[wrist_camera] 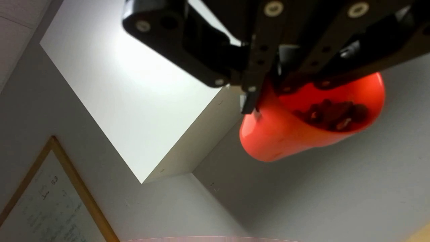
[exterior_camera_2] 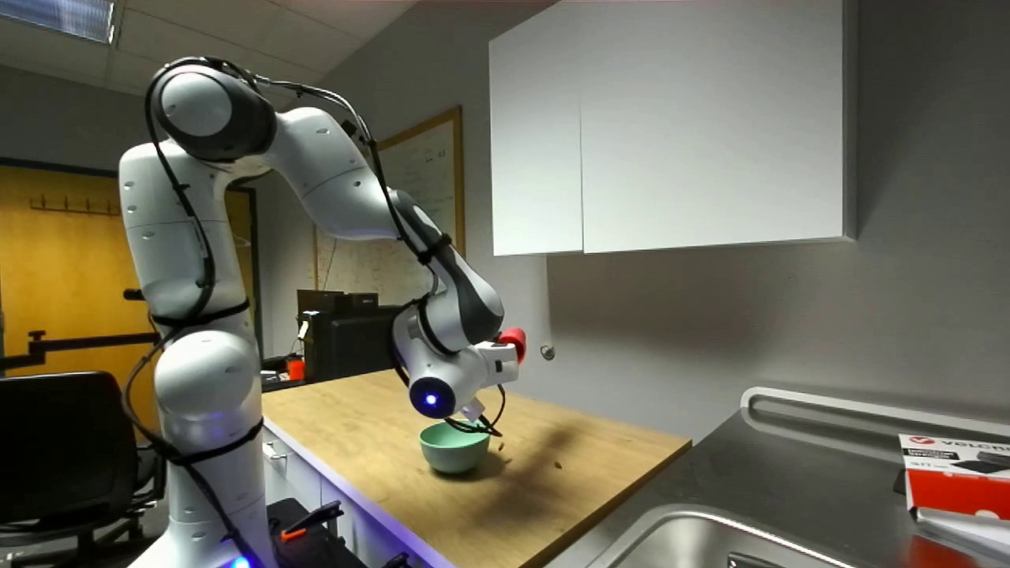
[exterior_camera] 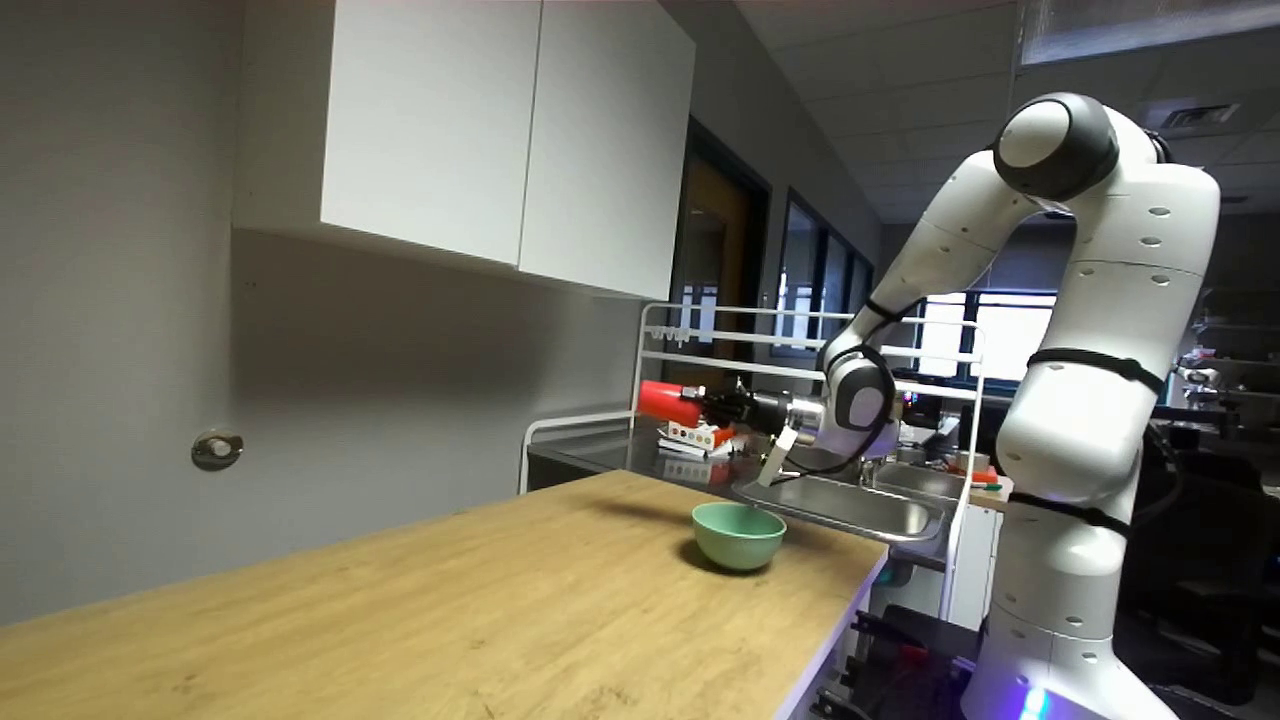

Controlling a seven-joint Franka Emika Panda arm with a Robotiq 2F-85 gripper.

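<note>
A red cup [exterior_camera: 667, 401] lies nearly on its side in the air, and my gripper [exterior_camera: 708, 402] is shut on it near its rim. Looking into its mouth in the wrist view, I see several dark brown pieces inside the cup [wrist_camera: 278, 139]. The gripper's black fingers [wrist_camera: 250, 90] reach the cup wall there; part of the contact is hidden. A green bowl [exterior_camera: 738, 536] stands upright on the wooden table, below the arm and apart from the cup. The second exterior view shows the bowl [exterior_camera_2: 454, 449] partly behind a hanging cable, and only a bit of the cup [exterior_camera_2: 514, 341].
Small dark bits [exterior_camera_2: 559, 465] lie on the wooden table [exterior_camera_2: 379, 416] beside the bowl. White wall cabinets [exterior_camera: 480, 144] hang above the table's back. A white rack [exterior_camera: 816, 340] and a steel sink [exterior_camera: 852, 504] stand beyond the table's end. Most of the tabletop is clear.
</note>
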